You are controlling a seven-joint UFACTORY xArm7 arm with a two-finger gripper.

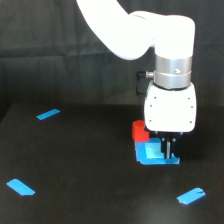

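My white arm reaches down from the top of the camera view, its gripper low over a light-blue object on the dark table. The dark fingertips overlap the blue object in this view; whether they touch it is unclear. Just behind and left of them, a red object stands against the blue one, partly covered by the gripper's white body. The fingers are too small and dark to show how far apart they are, or whether anything is between them.
Strips of blue tape lie flat on the dark table: one at the far left, one at the near left and one at the near right. The table's left and middle are otherwise clear. A dark curtain hangs behind.
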